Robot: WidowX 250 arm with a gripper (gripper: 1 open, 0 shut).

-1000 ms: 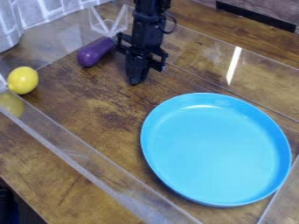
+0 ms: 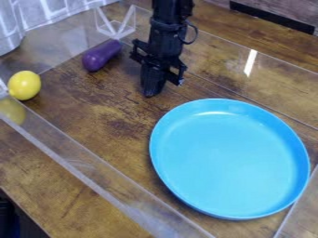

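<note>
My black gripper [image 2: 154, 76] is low over the wooden table at the upper middle, its fingertips at or just above the surface; it appears shut, with nothing visible between the fingers. A purple eggplant-like object [image 2: 108, 55] lies to its left, apart from it. A yellow lemon-like object [image 2: 24, 84] rests at the left side. A large blue plate [image 2: 229, 154] occupies the lower right, below and right of the gripper.
Clear plastic walls run along the left and lower edges of the work area. Bare wood [image 2: 93, 121] lies between the lemon and the plate, and more free table is at the upper right.
The gripper and arm have shifted very slightly to the right. The eggplant, lemon and plate look unmoved.
</note>
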